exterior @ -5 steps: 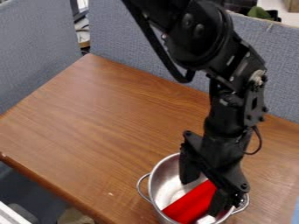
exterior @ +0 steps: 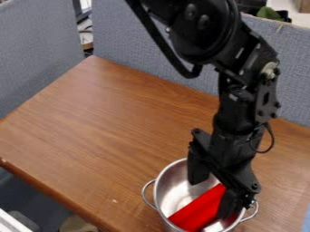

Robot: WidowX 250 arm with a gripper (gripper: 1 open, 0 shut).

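My black gripper [exterior: 222,172] reaches down into a silver pot [exterior: 169,186] at the lower right of the table, its fingers open. A red object [exterior: 194,212] lies in the pot, under and beside the fingertips. The fingers and arm hide part of the pot's inside and its back rim.
The wooden table [exterior: 91,122] is clear to the left and behind. Grey padded partitions [exterior: 36,54] stand along the left and back. The table's front left edge drops to a dark area with other items.
My gripper has risen very slightly over the pot. The pot and red object look unmoved.
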